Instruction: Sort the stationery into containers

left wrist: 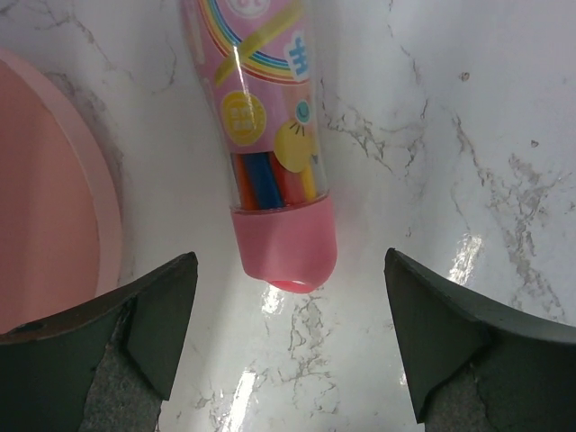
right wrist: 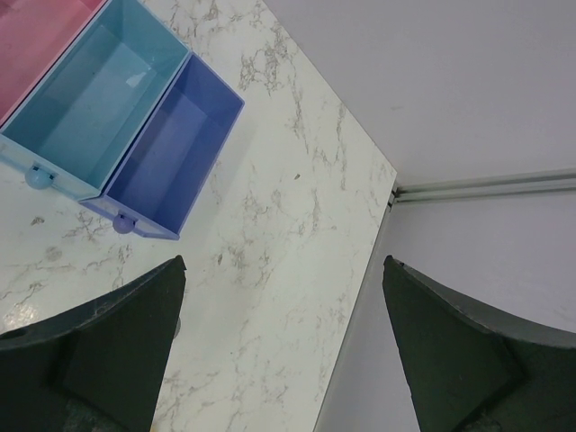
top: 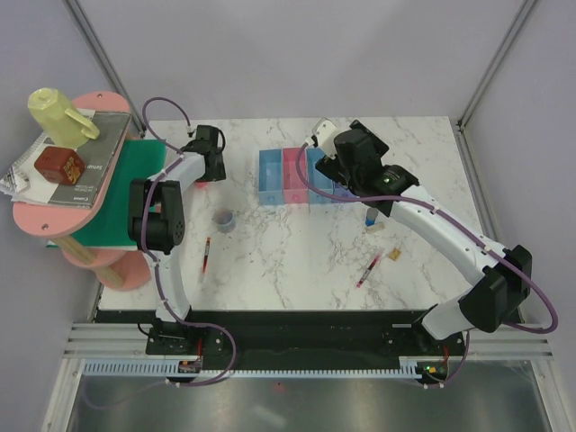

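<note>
A pink-capped clear tube (left wrist: 286, 243) of coloured sticks lies on the marble table in the left wrist view. My left gripper is open over its capped end, a finger on either side and neither touching it. From above, a bit of pink (top: 202, 184) shows beside that gripper. My right gripper is open and empty above bare table, right of the bins. A blue bin (top: 270, 178), a pink bin (top: 295, 180), a light blue bin (right wrist: 99, 85) and a purple bin (right wrist: 180, 148) stand in a row; their visible insides look empty.
Red pens lie left (top: 206, 255) and right (top: 368, 271). A yellowish block (top: 394, 254) and a blue item (top: 372, 216) are at the right. A clear cup (top: 224, 220) stands by the left arm; a loaded pink shelf (top: 58, 219) crowds it. The front middle is free.
</note>
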